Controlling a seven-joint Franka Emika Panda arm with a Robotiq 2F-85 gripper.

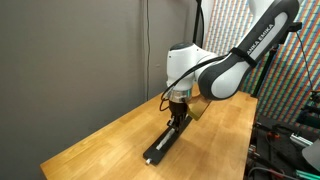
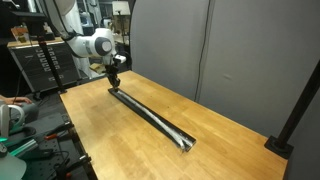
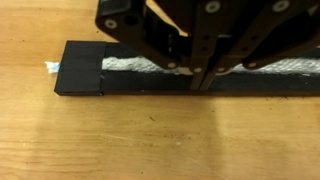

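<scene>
A long black channel lies on the wooden table, with a white braided rope running along its groove. At the left in the wrist view, a dark block covers part of the rope, and a frayed rope end sticks out past it. My gripper is over the channel, its fingers together across the rope line. Whether any rope sits between the fingers is hidden. From the side, the gripper points down at the channel's far part.
Bare tabletop spreads on both sides of the channel. A grey partition stands along the table's back side. Dark equipment is by the table edge at the right.
</scene>
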